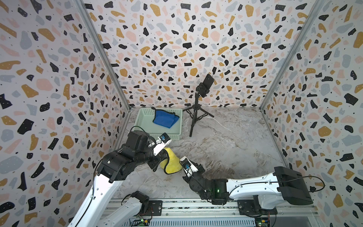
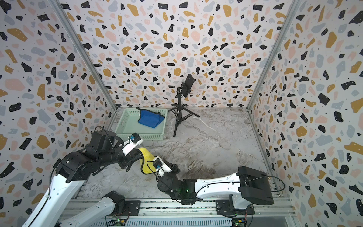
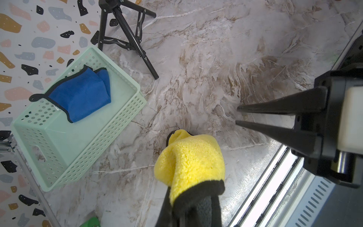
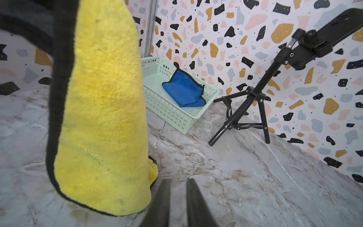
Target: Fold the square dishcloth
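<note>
The yellow dishcloth point(image 1: 172, 162) with black trim hangs bunched above the table. In the left wrist view, my left gripper is shut on the black-edged part of the cloth point(image 3: 196, 158), which drapes over and partly hides the fingers. My right gripper stands apart to the right of the cloth, its fingers slightly parted with only tabletop visible between them. From the right wrist, the cloth point(image 4: 102, 113) hangs long on the left, its lower corner rounded and a small flap showing behind. The right fingertips point(image 4: 192, 193) do not touch it.
A pale green basket point(image 1: 145, 130) at the back left contains a folded blue cloth point(image 1: 165, 119). Right of it stands a black tripod point(image 1: 195, 107). A green object point(image 3: 91, 222) peeks in at the left wrist view's bottom edge. Marble tabletop lies clear to the right.
</note>
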